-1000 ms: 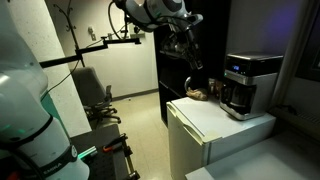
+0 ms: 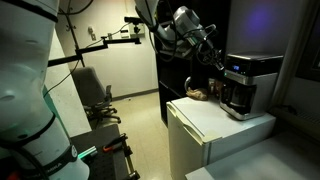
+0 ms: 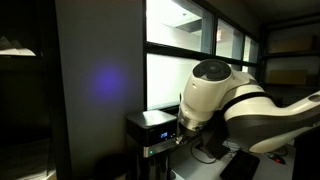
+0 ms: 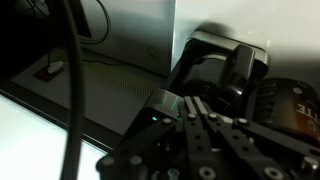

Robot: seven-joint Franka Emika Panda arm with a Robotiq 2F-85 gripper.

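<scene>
The black and silver coffee maker (image 2: 250, 84) stands upright on the white counter at the right of exterior view 1. Its silver top (image 3: 150, 118) and lit blue display show in exterior view 2. Just left of its upper front, above the counter, hangs my gripper (image 2: 218, 63), apart from the machine as far as I can tell. In the wrist view the gripper points at glossy black parts; its dark fingers look shut, and nothing shows between them.
Several small brown items (image 2: 198, 94) sit at the back of the white counter (image 2: 205, 118). The counter's front is clear. A dark cabinet (image 2: 177, 75) stands behind. The near part of my own white arm (image 2: 38, 120) fills the left foreground.
Over the last second my arm has come down and to the right, bringing the gripper closer to the coffee maker. The coffee maker and counter items have not moved.
</scene>
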